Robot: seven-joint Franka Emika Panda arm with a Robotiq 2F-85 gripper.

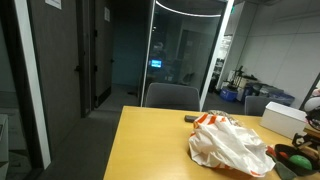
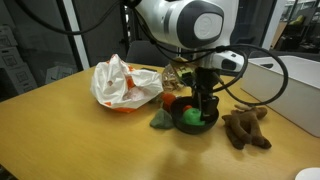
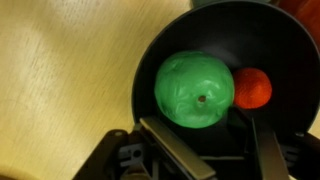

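A dark round bowl point(image 2: 211, 126) stands on the table and holds a glossy green round object point(image 3: 194, 89) and a smaller orange-red ball point(image 3: 252, 88), side by side in the wrist view. Over the bowl, my gripper points down with its fingers apart, close to the near side of the green object. No object shows clasped between the fingers. Dark gripper parts hide the near part of the bowl, and the fingertips are hard to make out in the exterior views.
A crumpled white and orange bag point(image 2: 126, 84) lies left of the bowl. A brown soft-looking object point(image 2: 246, 127) lies to its right, with a white box point(image 2: 283, 82) behind. The table's left front is clear.
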